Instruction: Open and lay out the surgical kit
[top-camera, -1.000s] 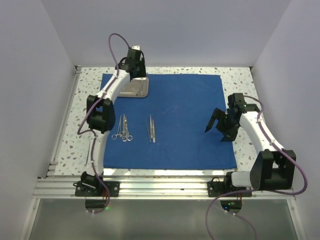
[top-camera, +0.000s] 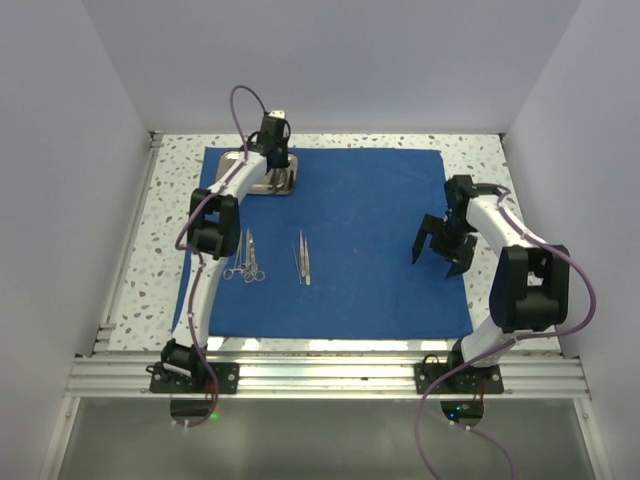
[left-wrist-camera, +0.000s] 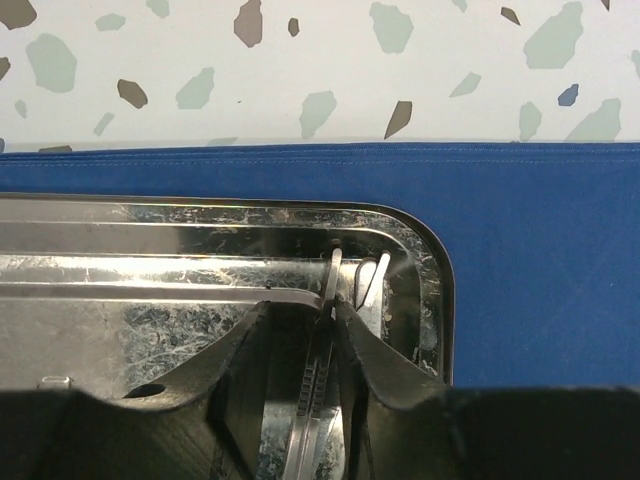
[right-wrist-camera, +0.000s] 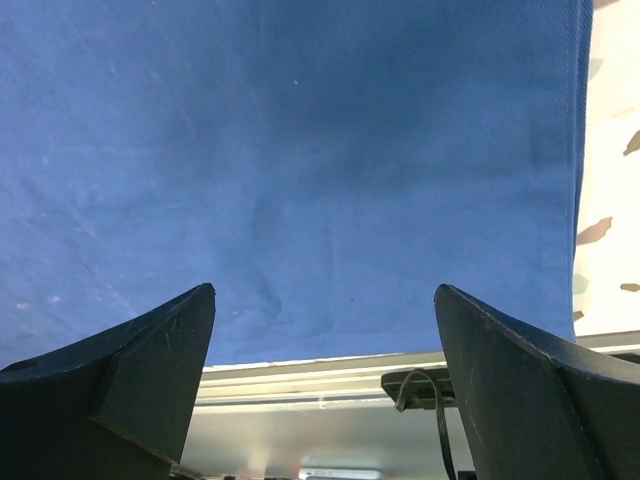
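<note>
The metal tray (top-camera: 228, 183) sits at the back left of the blue cloth (top-camera: 370, 270). My left gripper is down inside its right end, fingers parted. A slim instrument (left-wrist-camera: 314, 372) lies between the fingers, close to the right one; a gap remains on its left. Beside it, partly hidden by that finger, are more silver instruments (left-wrist-camera: 374, 290). Ring-handled instruments (top-camera: 248, 272) lie on the cloth in front of the tray, with slender tweezers-like tools (top-camera: 303, 260) to their right. Over the cloth's right side, my right gripper is open and empty.
Walls stand close behind the tray and on both sides. A speckled tabletop (top-camera: 140, 240) borders the cloth, and a metal rail (top-camera: 320, 370) runs along the front. The middle and right of the cloth are bare.
My left gripper has come down into the tray's right end, its arm reaching forward. The right arm has shifted slightly, its elbow moving left and toward the back. The laid-out instruments have not moved.
</note>
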